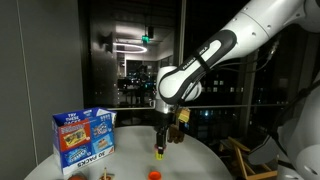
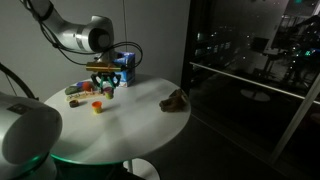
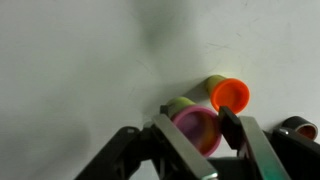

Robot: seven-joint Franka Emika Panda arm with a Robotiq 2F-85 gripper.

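Observation:
My gripper is shut on a small yellow-green can with a pink-purple rim [image 3: 200, 130], which sits between the fingers in the wrist view. In exterior view 1 the yellow can [image 1: 159, 155] shows just below the fingertips, above the white table. Close beside it in the wrist view is a second small yellow can with an orange lid [image 3: 231, 95]; it stands on the table apart from the gripper. That orange-lidded can [image 2: 97, 107] also shows on the tabletop in exterior view 2.
A blue box with printed pictures [image 1: 85, 137] stands at the left of the round white table [image 2: 140, 122]. A dark-rimmed can [image 3: 300, 127] lies near the right edge in the wrist view. A brown object [image 2: 174, 101] rests near the table edge; the tabletop between is clear.

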